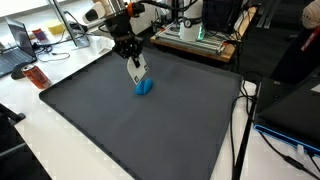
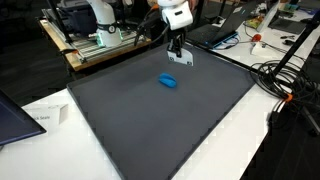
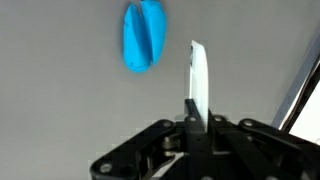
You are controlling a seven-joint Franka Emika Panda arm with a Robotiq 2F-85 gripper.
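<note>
A thin white piece (image 1: 136,69), like a card or stiff sheet, hangs down from my gripper (image 1: 131,51). The wrist view shows this white piece (image 3: 198,75) almost edge-on, its near end between the shut fingers. From the other side, the white piece (image 2: 180,56) hangs just behind a small blue object (image 2: 167,80) on the dark table. That blue object (image 3: 143,38) has a crease down its middle and lies ahead and to the left of the gripper in the wrist view. A gap shows there between white and blue.
The dark grey tabletop (image 1: 150,125) is mostly clear. A red can (image 1: 36,76) stands beyond its left edge. Black cables (image 2: 285,78) run along one side, and a wooden-topped stand (image 1: 205,42) is at the back.
</note>
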